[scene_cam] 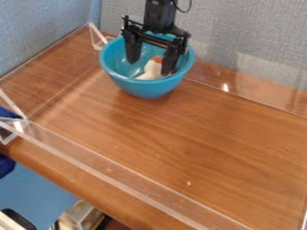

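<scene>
A black gripper point(153, 56) hangs over a blue bowl point(144, 86) at the back of the wooden table, its two fingers apart and reaching down inside the bowl's rim. A pale object with an orange part point(151, 70) lies in the bowl between and below the fingers; whether they touch it is not clear.
The wooden table point(180, 153) is clear in front of and right of the bowl. Clear low walls edge the table, with a grey textured wall behind. Blue and metal items sit at the lower left, off the tabletop.
</scene>
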